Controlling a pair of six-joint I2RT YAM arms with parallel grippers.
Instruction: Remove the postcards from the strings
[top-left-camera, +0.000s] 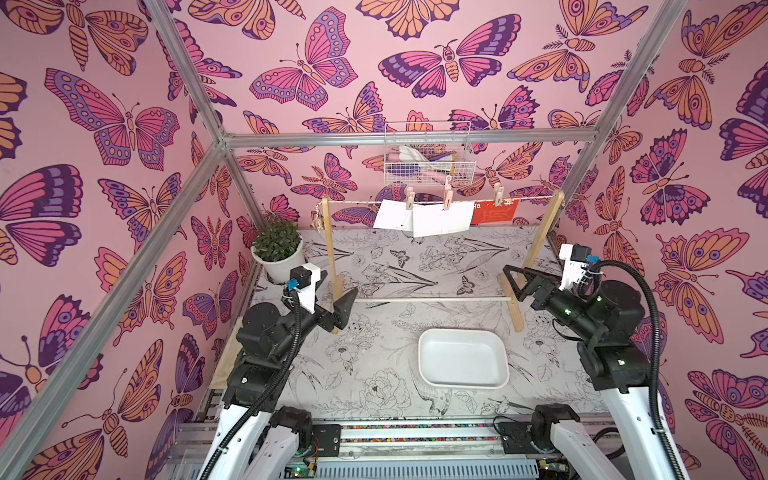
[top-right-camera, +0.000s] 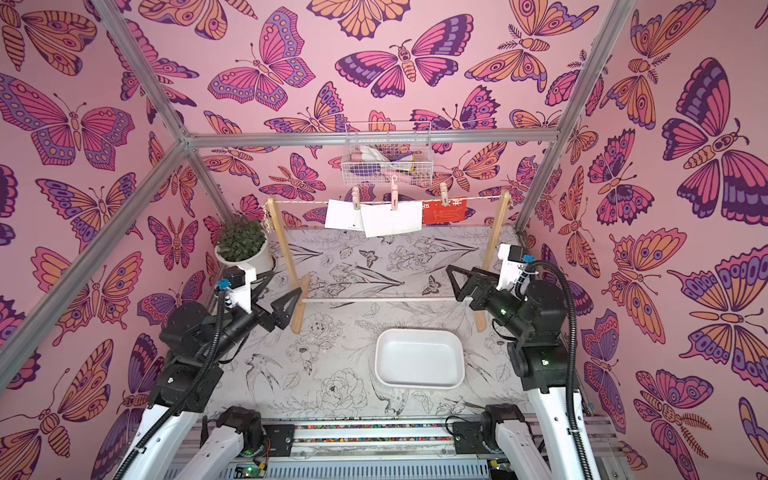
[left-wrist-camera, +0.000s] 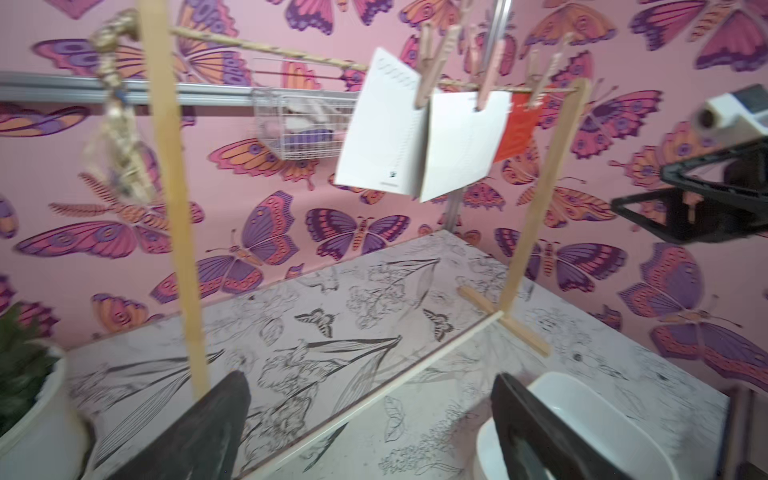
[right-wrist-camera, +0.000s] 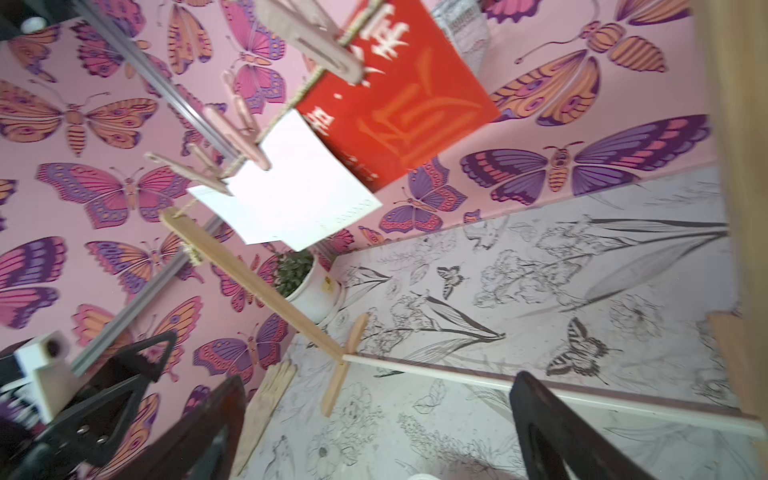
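Two white postcards, the left one (top-left-camera: 393, 214) and the middle one (top-left-camera: 442, 219), hang from the string (top-left-camera: 360, 201) with a red postcard (top-left-camera: 495, 211) at their right. Wooden clothespins (top-left-camera: 447, 194) pinch their top edges. In the left wrist view the white cards overlap at one edge. My left gripper (top-left-camera: 345, 308) is open in front of the left post, well below the cards, with nothing between its fingers. My right gripper (top-left-camera: 521, 283) stands open by the right post, empty. From the right wrist view, the red card (right-wrist-camera: 400, 96) hangs closest.
A white tray (top-left-camera: 463, 331) lies on the table front. Wooden posts, left (top-left-camera: 329, 248) and right (top-left-camera: 545, 228), hold up the string, with a low crossbar (top-left-camera: 432, 299) between. A potted plant (top-left-camera: 277, 240) stands back left. Behind the string hangs a wire basket (top-left-camera: 429, 168).
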